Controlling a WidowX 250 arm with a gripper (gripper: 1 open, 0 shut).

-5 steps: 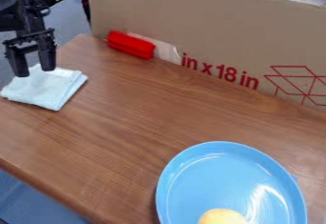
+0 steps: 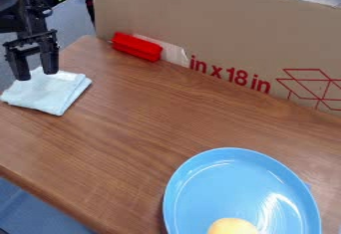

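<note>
My gripper is at the upper left, fingers pointing down and spread apart, just over the back part of a folded pale cloth on the table. I see nothing clearly held between the fingers; whether they touch the cloth I cannot tell. A blue plate lies at the front right, with a pale yellow round object on it, cut off by the frame's bottom edge.
A red block sits at the back against a cardboard panel that lines the rear edge. The wooden table is clear in the middle; its left edge drops away at lower left.
</note>
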